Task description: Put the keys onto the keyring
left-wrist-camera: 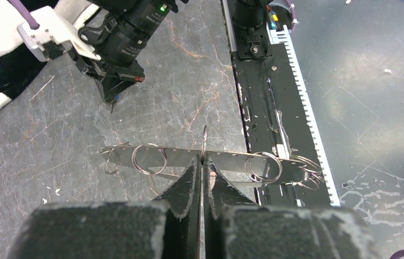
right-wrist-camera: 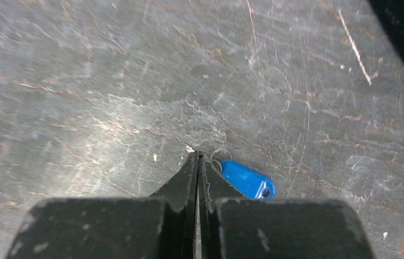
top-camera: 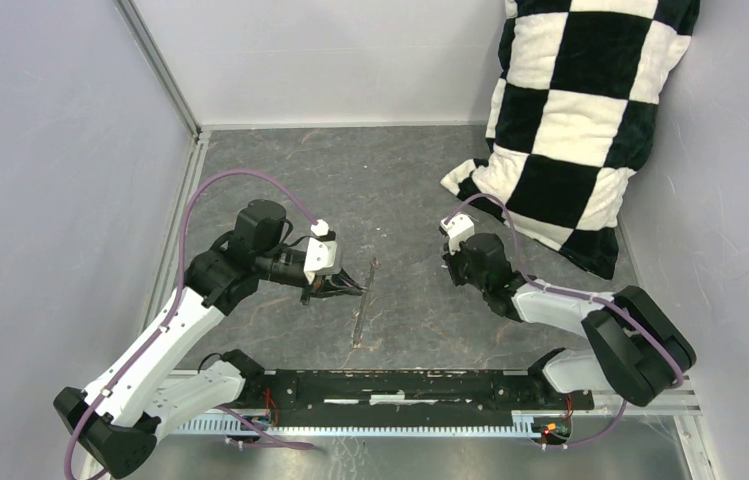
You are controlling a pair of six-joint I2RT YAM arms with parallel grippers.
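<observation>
A long metal keyring strip [left-wrist-camera: 180, 157] with several thin rings along it spans the left wrist view. My left gripper is shut at its middle, on a ring [left-wrist-camera: 205, 141] that stands edge-on between the fingertips. From above, the strip [top-camera: 362, 312] looks like a thin bar at that gripper's tip. In the right wrist view, a blue key tag [right-wrist-camera: 247, 179] with a small wire ring [right-wrist-camera: 221, 155] appears just right of my right gripper. That gripper is shut with nothing visible between its fingers; whether its tip touches the wire ring is unclear.
A black-and-white checkered cushion [top-camera: 590, 110] leans at the back right, behind the right arm. Along the front runs a black rail [top-camera: 400, 392]. Grey floor [top-camera: 340, 170] at the back and between the arms is clear.
</observation>
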